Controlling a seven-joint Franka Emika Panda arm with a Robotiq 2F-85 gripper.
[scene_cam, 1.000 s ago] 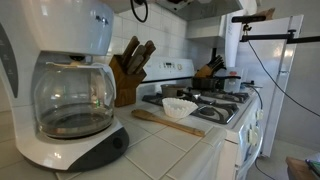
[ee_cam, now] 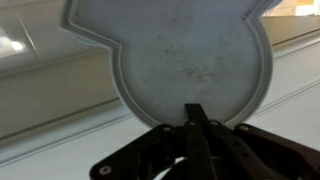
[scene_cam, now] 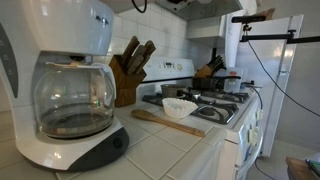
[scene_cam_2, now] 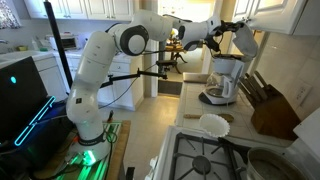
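Dark fingers of my gripper stand together at the lower middle of the wrist view, with nothing visible between them. Behind them, a grey rounded flat thing with a pale raised rim fills much of that view; whether the fingertips touch it cannot be told. In exterior view 2 my arm reaches across the top, its far end close to the white upper cabinet. The fingers are too small to make out there.
Below the arm's end stands a white coffee maker with a glass carafe. A knife block, a white fluted bowl and a wooden spoon occupy the counter beside the stove.
At the top of exterior view 1, the dark cable loop has shifted slightly upward. The coffee maker, knife block, bowl and spoon have stayed put.
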